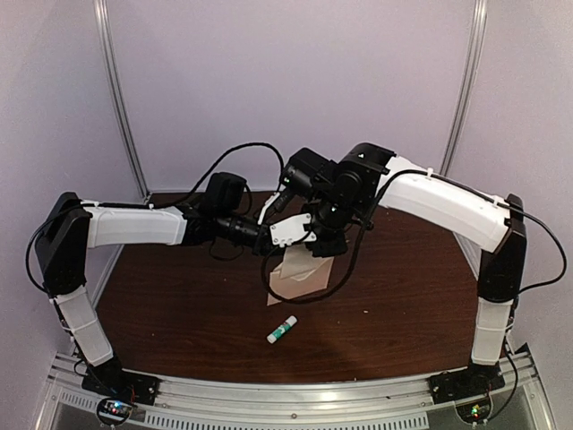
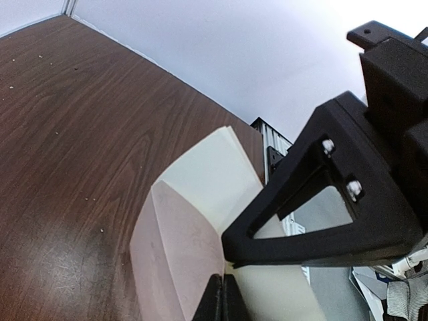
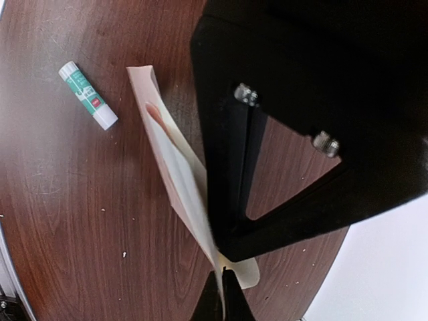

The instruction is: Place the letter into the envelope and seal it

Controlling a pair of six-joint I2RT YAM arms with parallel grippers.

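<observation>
A pink envelope (image 1: 291,288) with a cream letter (image 1: 300,262) hangs beneath both grippers in the top view. In the left wrist view my left gripper is shut on the paper's edge; the pink envelope (image 2: 174,247) stands beside the cream sheet (image 2: 204,167). In the right wrist view my right gripper is shut on the thin upright edge of the paper, with the pink envelope (image 3: 160,160) seen edge-on. The other gripper's black body covers part of the paper in both wrist views.
A glue stick (image 1: 281,330) lies on the wooden table (image 1: 179,313) in front of the paper. The rest of the tabletop is clear, with walls behind and at both sides.
</observation>
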